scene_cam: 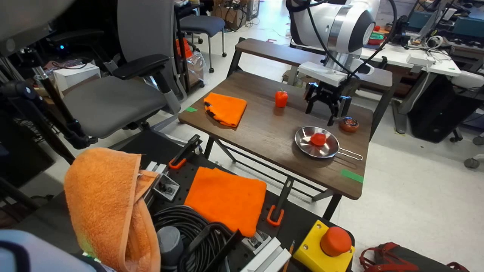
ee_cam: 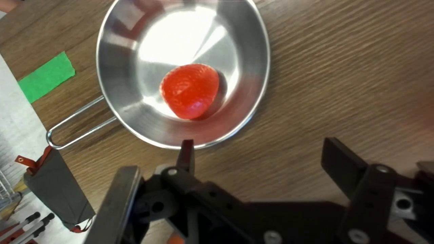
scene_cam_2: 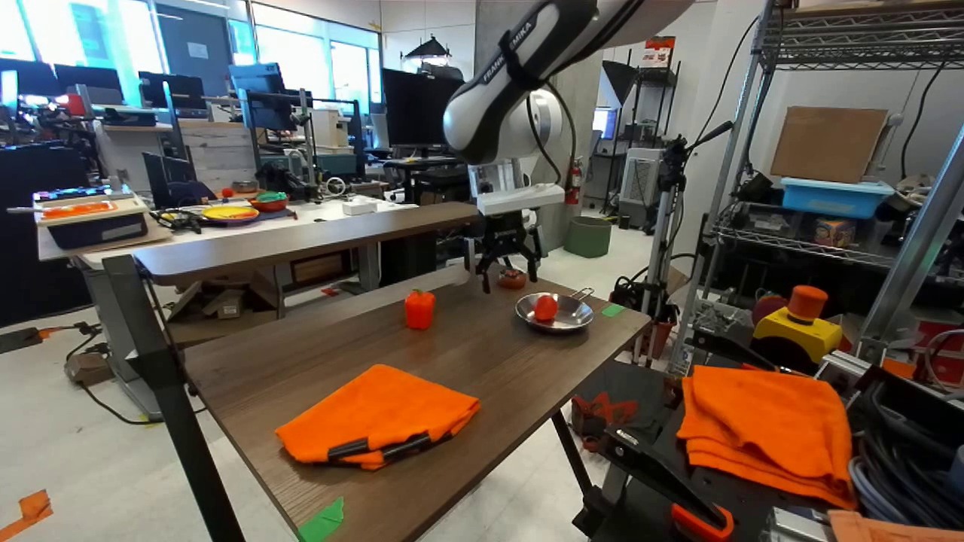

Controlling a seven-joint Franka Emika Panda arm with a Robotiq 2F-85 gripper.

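My gripper is open above the table, its two black fingers wide apart with only bare wood seen between them. In the wrist view a steel pan [ee_cam: 252, 93] lies just beyond the fingertips, its wire handle pointing left. Inside the pan rests a red rounded piece [ee_cam: 190, 91]. An orange-red bell pepper [scene_cam: 281, 99] stands upright on the table, left of the gripper in exterior view 1. Close behind the gripper's right finger sits a reddish-brown round object [scene_cam: 349, 124]; exterior view 2 shows the same round object [scene_cam_2: 512, 279] beside the gripper.
A folded orange cloth [scene_cam_2: 379, 411] covers part of the table's far end from the pan. A raised shelf [scene_cam: 313, 56] runs along the back edge. Green tape strips [scene_cam: 352, 176] mark the table's edge. The middle of the tabletop is clear except for the bell pepper.
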